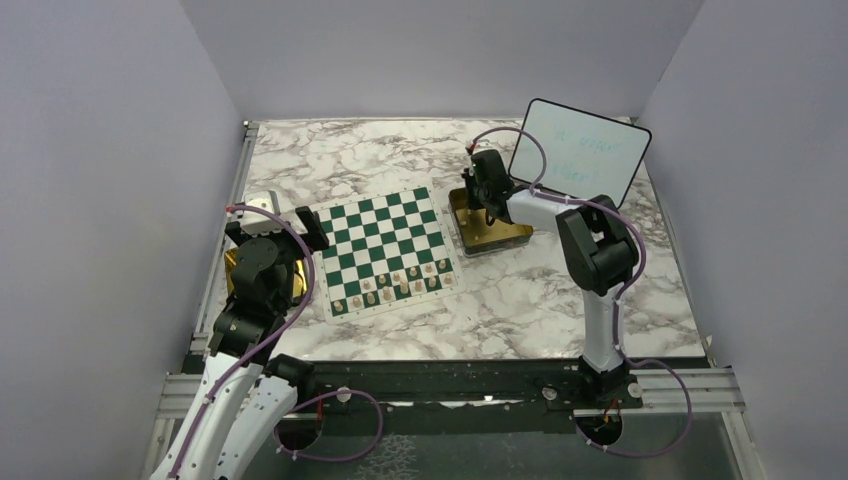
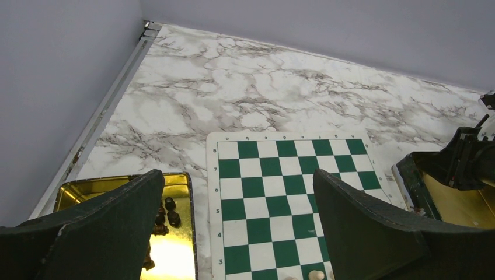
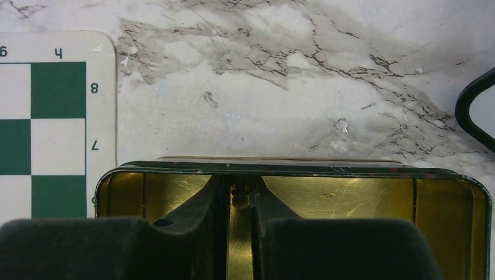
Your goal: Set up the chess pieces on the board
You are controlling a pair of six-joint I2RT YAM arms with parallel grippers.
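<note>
The green-and-white board [image 1: 385,235] has light pieces [image 1: 404,287] on its near rows. My right gripper is down in the gold tin [image 3: 350,198] right of the board, fingers part open around a small brass-toned object between the tips, possibly a piece; whether it is held I cannot tell. My left gripper stands open above the left tin [image 2: 175,245], which holds dark pieces [image 2: 173,218].
A whiteboard [image 1: 580,150] lies at the back right, close to the right tin. The marble table is otherwise clear at the back and at the front [image 1: 470,330].
</note>
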